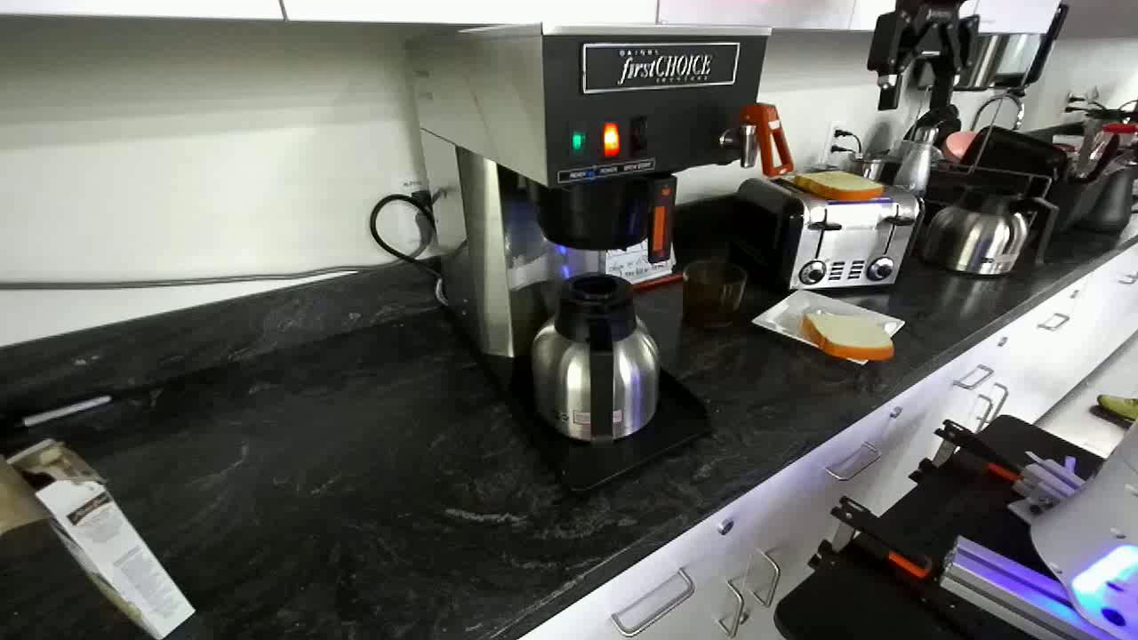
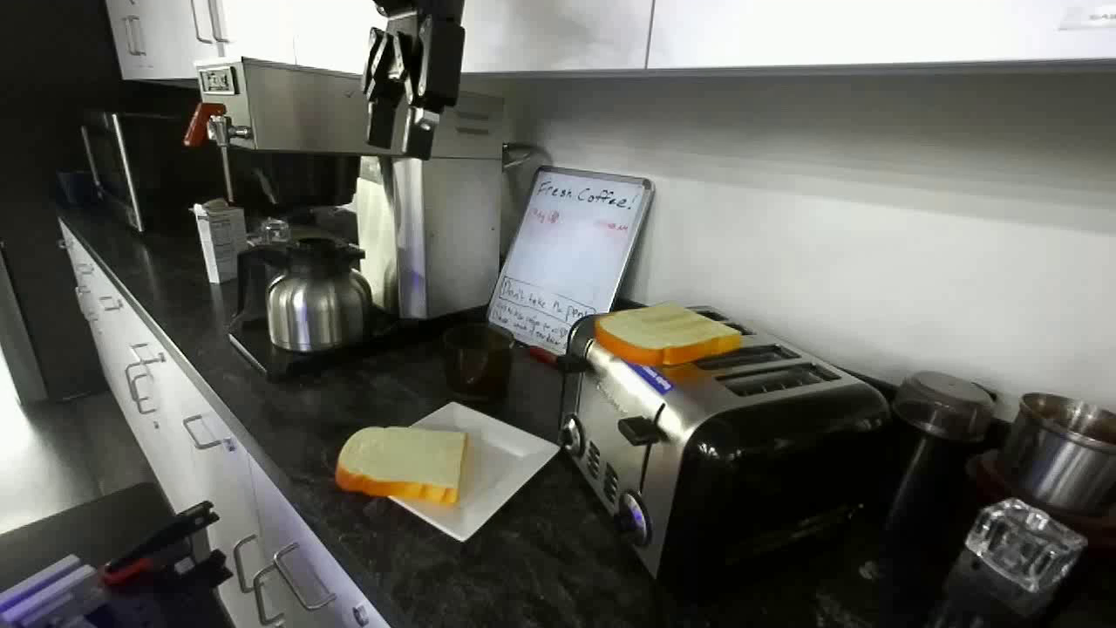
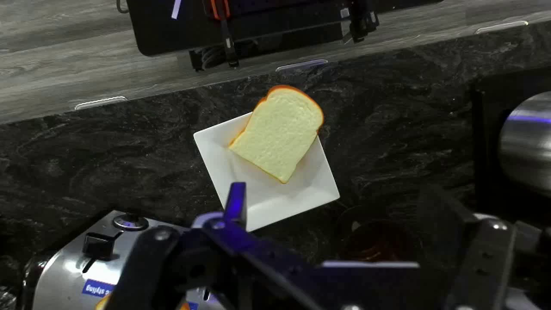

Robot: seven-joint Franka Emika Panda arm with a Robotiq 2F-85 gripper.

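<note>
My gripper [image 2: 400, 134] hangs high above the counter, open and empty, its two fingers spread wide in the wrist view. Below it, a slice of bread [image 3: 280, 130] lies partly on a square white plate [image 3: 273, 202], overhanging one edge. A second slice of bread [image 2: 665, 333] rests flat across the top of the silver toaster [image 2: 732, 403], over its slots rather than in them. Exterior view 1 shows the gripper [image 1: 923, 80] at the top right, well above the toaster and touching nothing.
Beside the plate stands a brown translucent cup [image 2: 478, 361]. The coffee maker [image 1: 629, 107] holds a steel carafe [image 1: 597, 368] on its base. A small whiteboard [image 2: 573, 246] leans on the wall, and a white carton [image 1: 112, 544] sits at the counter's far end. Bare counter [image 1: 320, 480] lies left of the coffee maker.
</note>
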